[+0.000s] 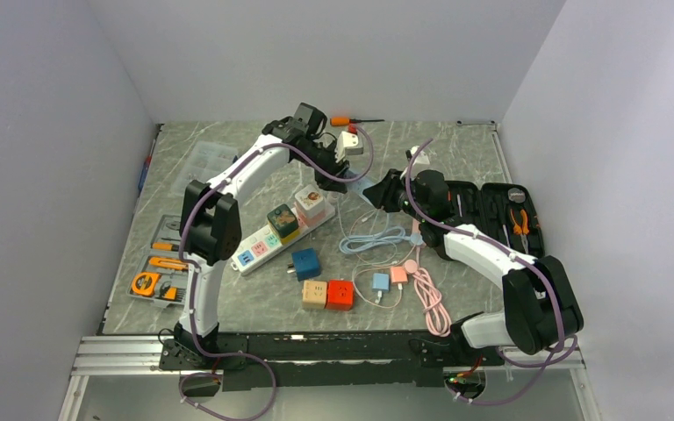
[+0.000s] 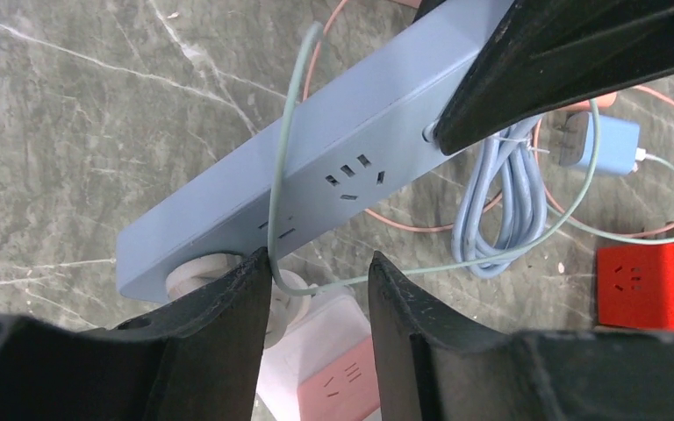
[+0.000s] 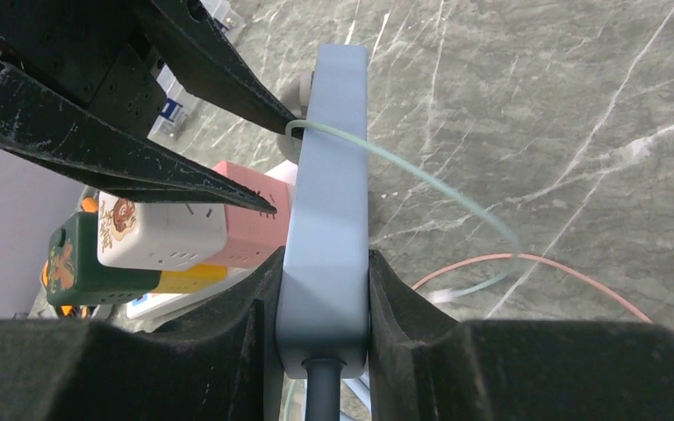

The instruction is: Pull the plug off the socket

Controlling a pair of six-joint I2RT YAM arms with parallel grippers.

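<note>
A light blue power strip (image 2: pixel 351 140) is held in the air between both grippers, with my right gripper shut on one end. A white plug (image 2: pixel 200 272) sits at the strip's other end, and a pale thin cable loops past my left gripper's fingertip. My left gripper is at that plug, its fingers apart, one in front of it and the other off to one side. In the right wrist view the plug (image 3: pixel 293 95) is partly hidden behind the left fingers.
Below lie a white strip (image 1: pixel 259 248) with cube adapters, coiled blue cable (image 1: pixel 373 241), several small adapters and a pink cable (image 1: pixel 432 303). Tool cases stand at both sides; a screwdriver (image 1: pixel 342 120) lies at the back edge.
</note>
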